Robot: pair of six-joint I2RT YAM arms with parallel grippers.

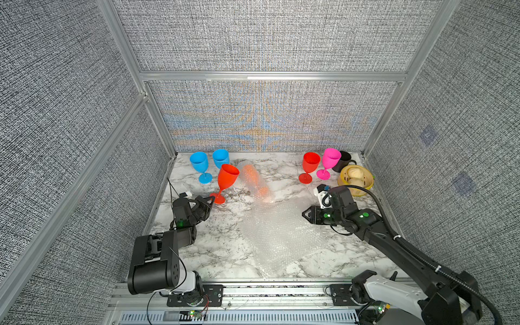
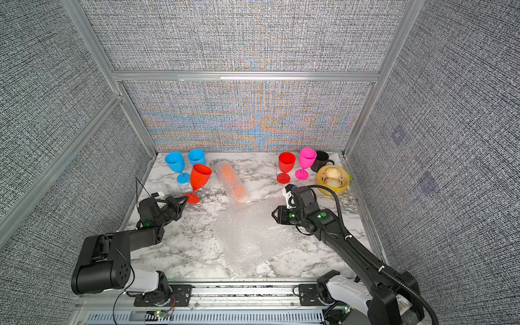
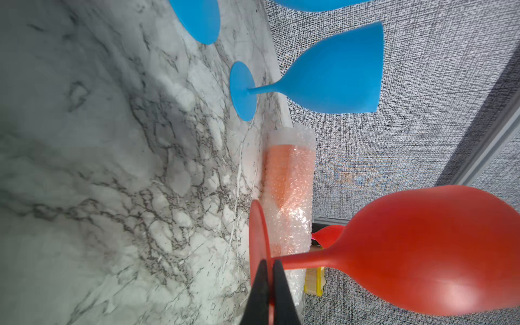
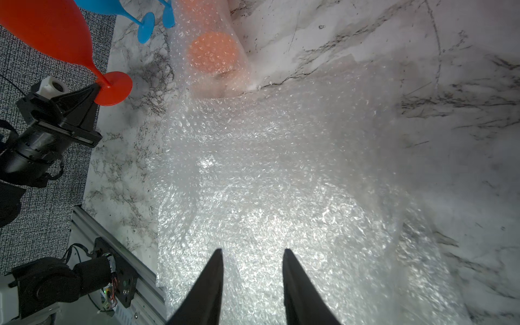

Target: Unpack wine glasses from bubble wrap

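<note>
My left gripper (image 1: 210, 200) is shut on the base of an orange-red wine glass (image 1: 228, 176), its closed fingers (image 3: 259, 292) pinching the thin rim of the foot. Bowl up and slightly tilted, that glass is bare; whether its foot touches the table I cannot tell. An opened sheet of bubble wrap (image 4: 281, 178) lies flat at the table's middle. Over its right side my right gripper stands open, nothing between its fingers. Behind the sheet lies an orange glass wrapped in bubble wrap (image 2: 231, 181). Two blue glasses (image 1: 199, 162) stand upright at the back left.
At the back right stand a red glass (image 1: 310, 162) and a pink glass (image 1: 331, 158), with a black mug (image 1: 344, 161) and a yellow basket (image 1: 370, 180) holding round items beside them. The front left of the table is clear.
</note>
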